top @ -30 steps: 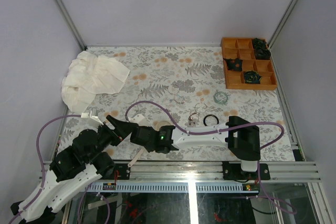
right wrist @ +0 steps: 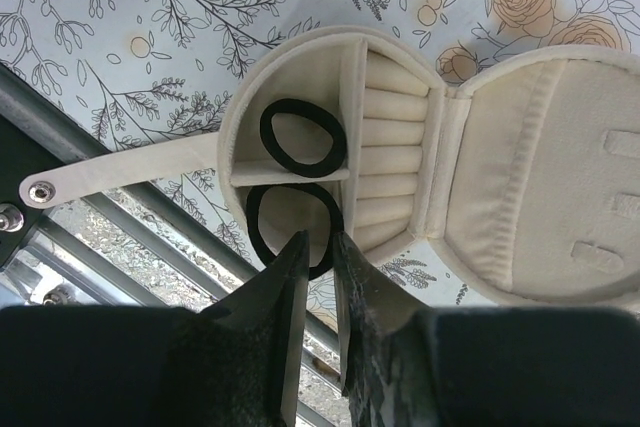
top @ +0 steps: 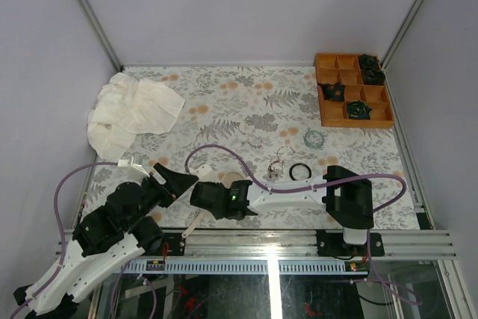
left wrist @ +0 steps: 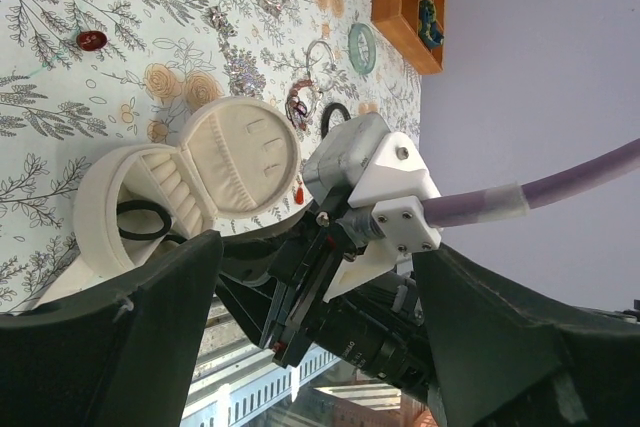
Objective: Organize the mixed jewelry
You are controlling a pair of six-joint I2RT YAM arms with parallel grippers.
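The round cream jewelry case (right wrist: 232, 107) lies with its lid (right wrist: 570, 167) opened flat. One black ring band (right wrist: 268, 137) sits in its upper compartment, and a second black band (right wrist: 252, 219) in the lower one. My right gripper is over that lower band, its fingers slightly apart and nothing seen held. In the left wrist view my left gripper has its fingers wide apart. The right arm's gripper body shows between them, beside the case (left wrist: 92, 209). A red pendant (left wrist: 91, 40) and a jumble of jewelry (left wrist: 300, 102) lie on the cloth.
At the back right stands a wooden compartment tray (top: 334, 120) with dark pieces in it. A green bracelet (top: 314, 139) and a black bangle (top: 300, 172) lie right of centre. White fabric (top: 133, 111) covers the back left. The two arms nearly meet over the case.
The right arm has shifted slightly to the right in the top view. The left arm and the loose jewelry look the same.
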